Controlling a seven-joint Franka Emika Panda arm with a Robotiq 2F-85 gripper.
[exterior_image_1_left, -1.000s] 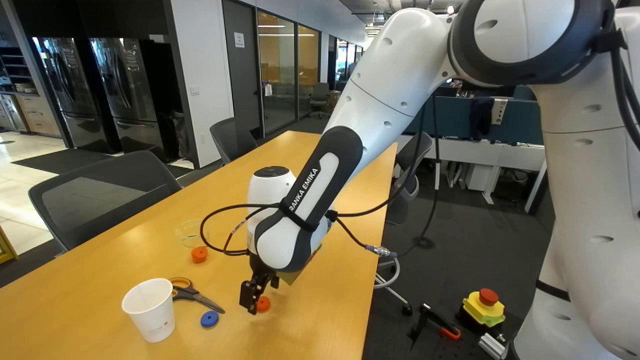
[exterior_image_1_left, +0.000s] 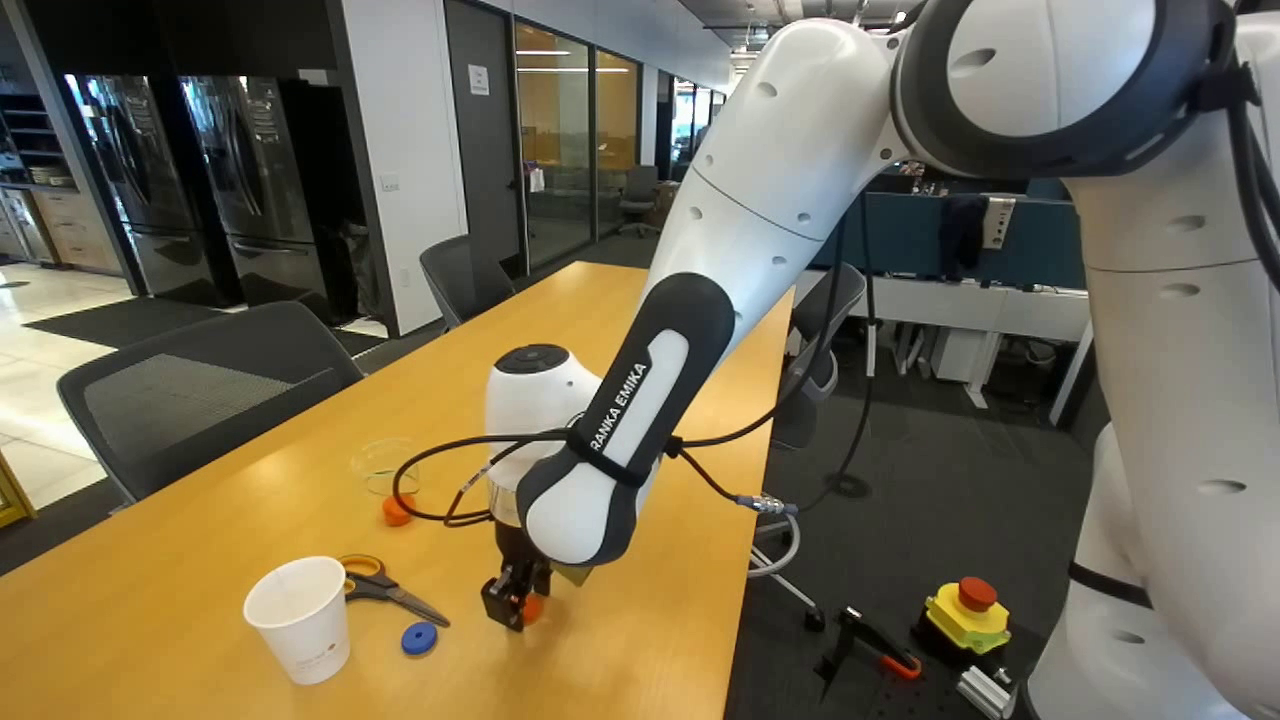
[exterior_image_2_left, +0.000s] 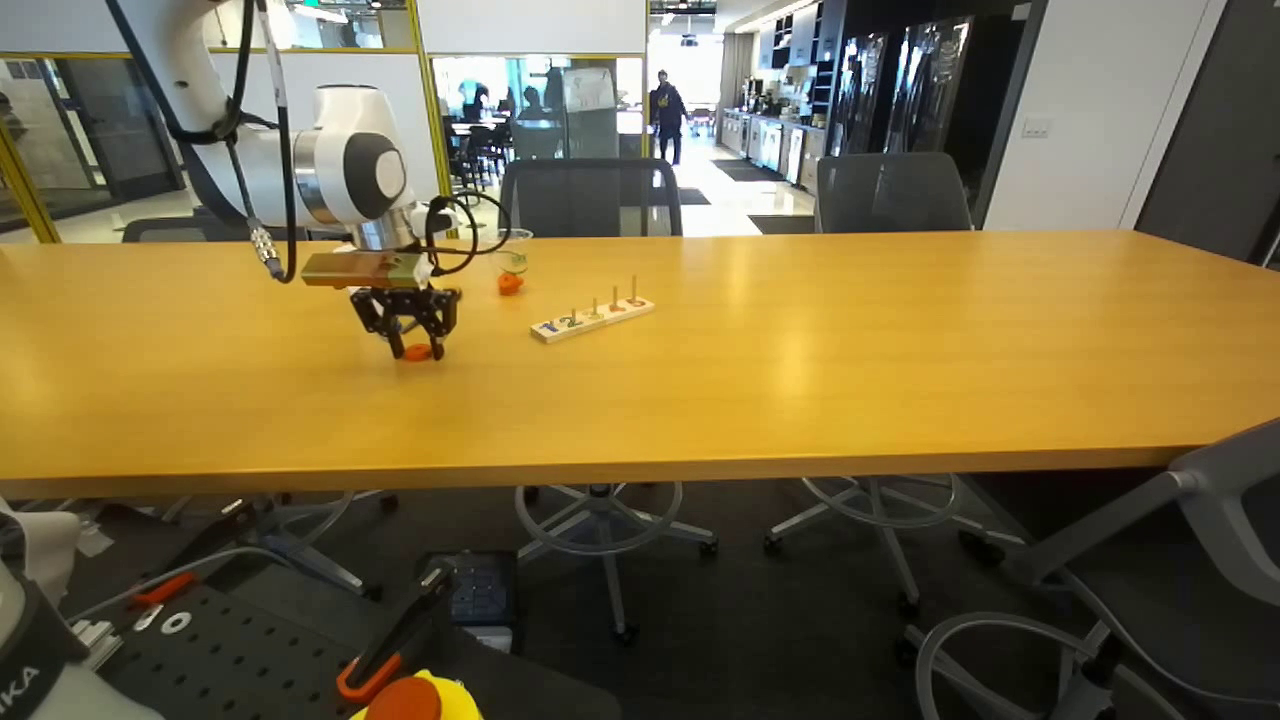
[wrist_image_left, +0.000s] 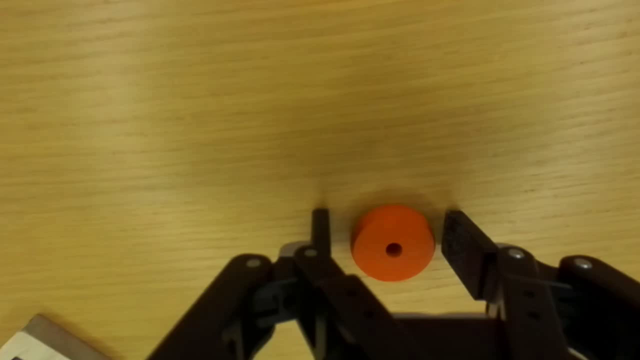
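Note:
An orange disc (wrist_image_left: 393, 243) with a small hole in its middle lies flat on the table in the wrist view. My gripper is low around it, one finger on either side, with a gap still visible on both sides; the disc is closer to the right finger. The fingers are part open and hold nothing. From outside, the gripper (exterior_image_2_left: 416, 352) points straight down at the table, and the orange disc (exterior_image_2_left: 417, 353) shows between its fingertips. In exterior view 1 the near finger partly hides that disc (exterior_image_1_left: 531, 608).
A blue disc (exterior_image_1_left: 419, 638), scissors (exterior_image_1_left: 384, 584) and a white paper cup (exterior_image_1_left: 300, 624) lie near the gripper. Another orange piece (exterior_image_1_left: 398, 510) sits farther back by a clear container (exterior_image_1_left: 384, 464). A wooden peg board (exterior_image_2_left: 591, 319) stands apart; the table beyond it is clear.
The wrist has straightened and the gripper has come down slightly around the orange disc. Its near finger now hides more of the disc, while the other objects have stayed put.

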